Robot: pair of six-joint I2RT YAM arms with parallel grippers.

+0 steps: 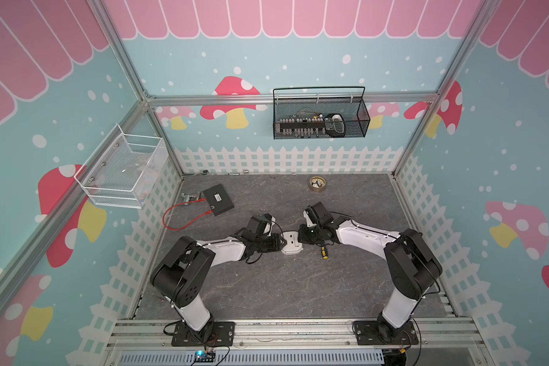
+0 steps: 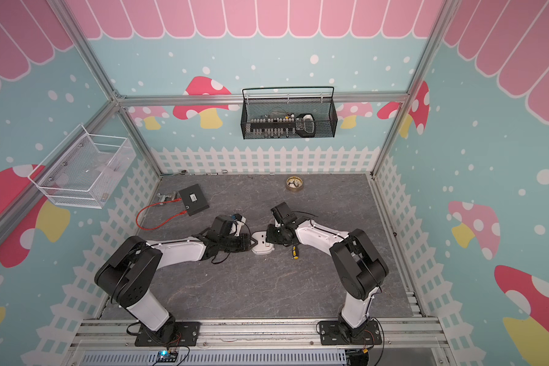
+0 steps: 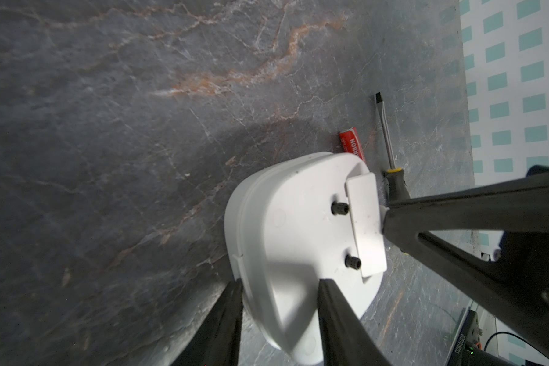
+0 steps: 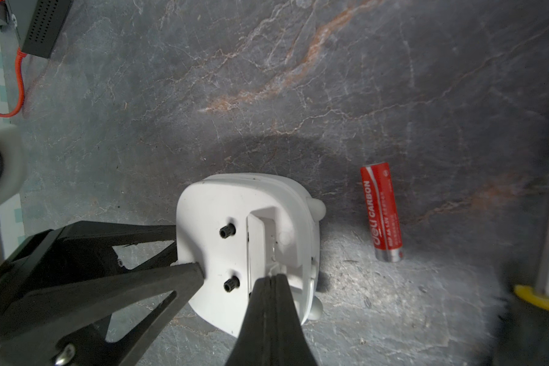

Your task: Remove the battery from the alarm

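Observation:
The white alarm lies on the table between both grippers. In the left wrist view my left gripper is part open, its fingers either side of the alarm's edge; whether they grip it I cannot tell. In the right wrist view my right gripper is shut, tips at the alarm's recessed compartment beside a raised white strip; no battery shows in the part of that compartment in view. A red battery lies on the table beside the alarm.
A screwdriver lies right of the alarm. A dark box with a red cable sits at the back left, and a round container at the back. The front of the table is clear.

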